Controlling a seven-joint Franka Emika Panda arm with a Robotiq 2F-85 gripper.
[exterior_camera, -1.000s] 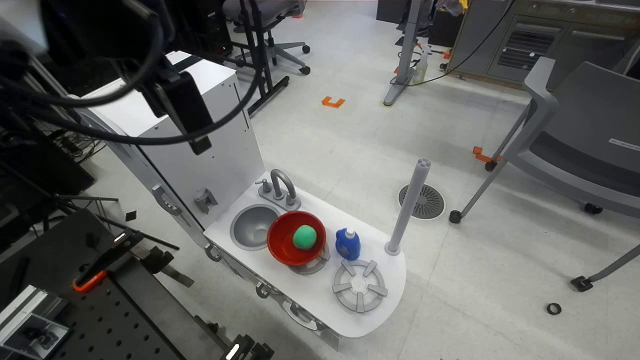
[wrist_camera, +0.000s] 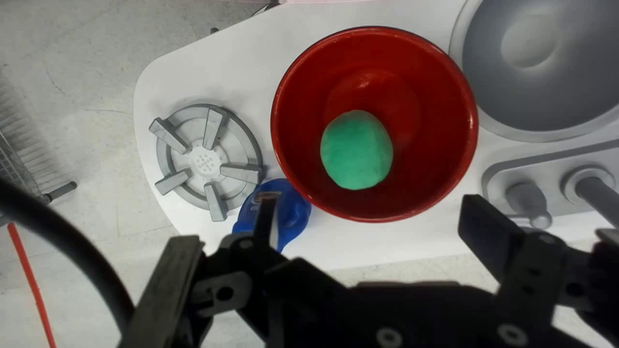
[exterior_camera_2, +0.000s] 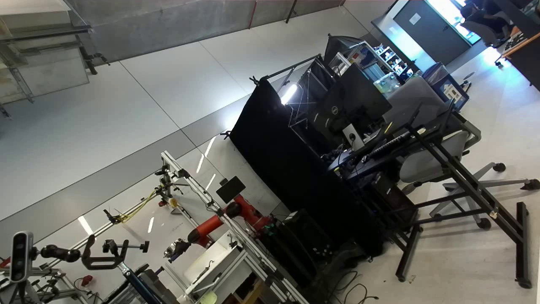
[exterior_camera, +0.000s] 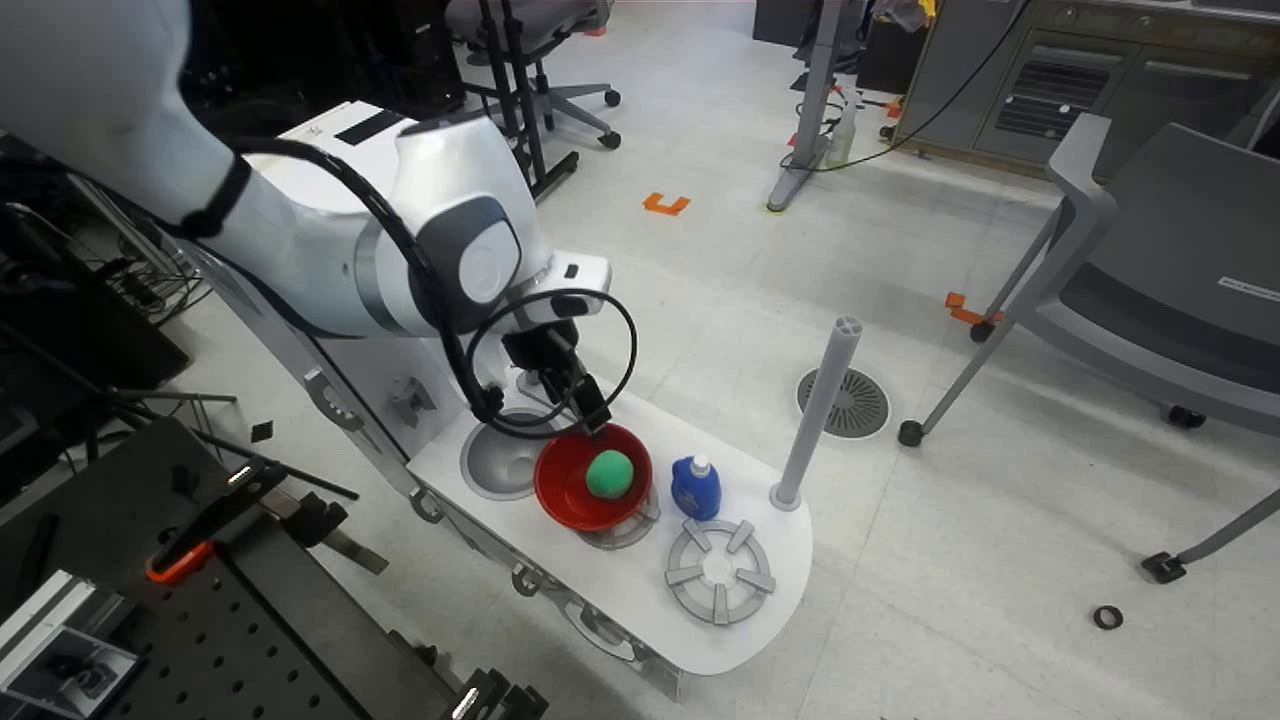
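A red bowl (wrist_camera: 429, 156) stands on the white toy-kitchen counter between the sink and the bare burner, with part of another burner showing under it in exterior view 1. Inside lies a rounded green object (wrist_camera: 357, 150), like a ball. The blue bottle (exterior_camera: 696, 490) is close beside the bowl; one gripper finger covers part of it in the wrist view. My gripper is open, its dark fingers spread wide with nothing held. From exterior view 1, the gripper (exterior_camera: 588, 402) appears over the bowl's faucet-side rim; its height above that rim is hard to judge.
The grey sink (exterior_camera: 488, 460) adjoins the bowl, and the faucet (wrist_camera: 597, 197) rises near it. A bare burner (exterior_camera: 720, 571) and an upright grey post (exterior_camera: 819, 414) occupy the counter's rounded end. Exterior view 2 shows only the surrounding room.
My arm has swung from the upper left, beside the tall white cabinet, down over the counter near the bowl and faucet. The bowl, green object and bottle have stayed in place.
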